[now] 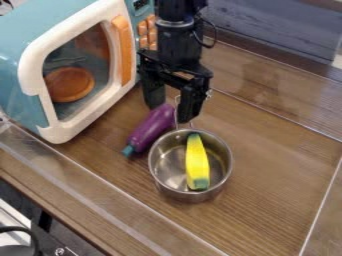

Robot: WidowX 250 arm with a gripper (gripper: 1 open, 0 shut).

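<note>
My black gripper (171, 98) hangs open above the upper rim of a steel pot (170, 175), its fingers pointing down. A yellow squash-like toy (197, 160) with a green tip lies in the pot. A purple eggplant (151, 128) lies on the wooden counter left of the pot, partly under the gripper.
A teal and white toy microwave (34, 70) with an orange disc (70, 84) inside stands at the upper left. The counter (281, 170) is clear to the right, up to the wall behind.
</note>
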